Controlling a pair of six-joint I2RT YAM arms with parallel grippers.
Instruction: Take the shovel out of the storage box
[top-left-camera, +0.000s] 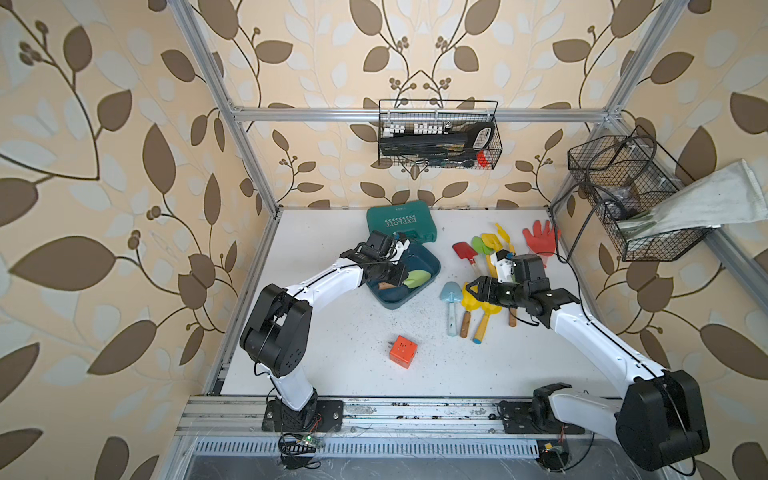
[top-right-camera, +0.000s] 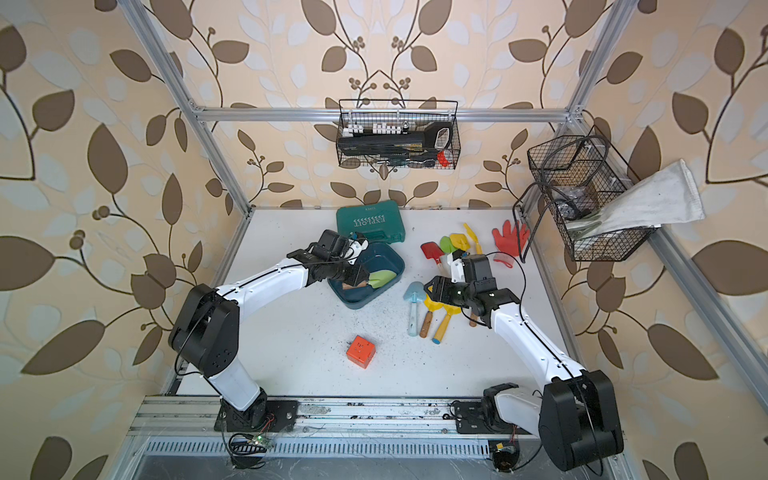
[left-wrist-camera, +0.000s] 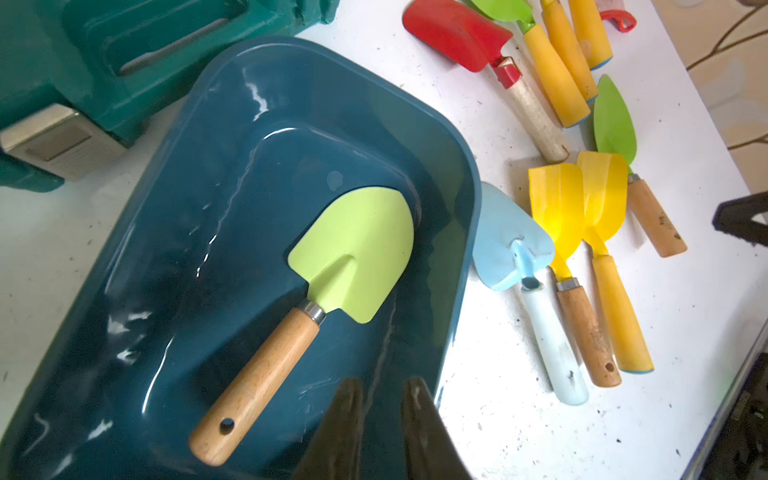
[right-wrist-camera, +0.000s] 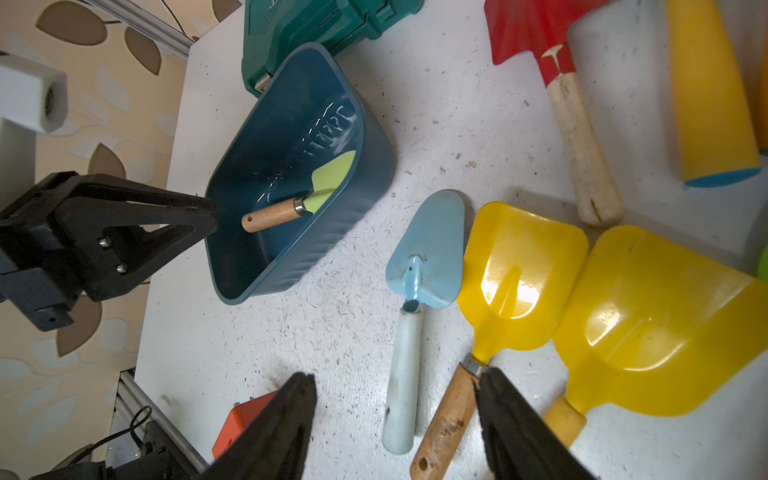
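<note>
A light-green shovel (left-wrist-camera: 352, 248) with a wooden handle (left-wrist-camera: 256, 384) lies in the dark teal storage box (left-wrist-camera: 444, 152), its blade toward the box's back right. My left gripper hangs over the box, right of the handle's end, its two blurred fingers a small way apart with nothing seen between them. In the top left view the arm partly hides the box. My right gripper stands open over the tools to the right of the box, holding nothing.
Several hand shovels (right-wrist-camera: 520, 272) lie right of the box. A green case (top-left-camera: 400, 222) is behind it, an orange block (top-left-camera: 402, 352) in front, a red glove (top-left-camera: 541, 237) at the back right. The table's left part is clear.
</note>
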